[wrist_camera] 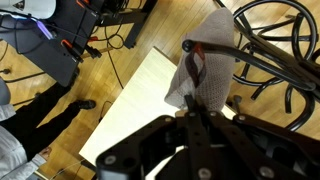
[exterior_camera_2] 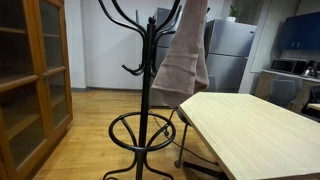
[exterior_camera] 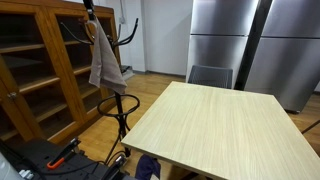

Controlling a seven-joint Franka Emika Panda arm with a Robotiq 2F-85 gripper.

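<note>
A greyish-pink towel (exterior_camera: 105, 62) hangs from its top beside the black coat rack (exterior_camera: 121, 108). My gripper (exterior_camera: 89, 12) is at the upper edge of exterior view 1, shut on the towel's top. In the wrist view the towel (wrist_camera: 212, 78) runs up to the fingertips, and a dark rack hook (wrist_camera: 222, 48) crosses in front of its cloth. Whether the cloth also rests on that hook is not clear. Exterior view 2 shows the towel (exterior_camera_2: 183, 62) falling right of the rack's post (exterior_camera_2: 146, 90), its top cut off by the frame.
A pale wooden table (exterior_camera: 215, 125) stands to the right of the rack, its surface bare. Glass-door cabinets (exterior_camera: 35, 70) line the left side. A dark chair (exterior_camera: 210, 76) is behind the table, and cables lie on the floor near the front left.
</note>
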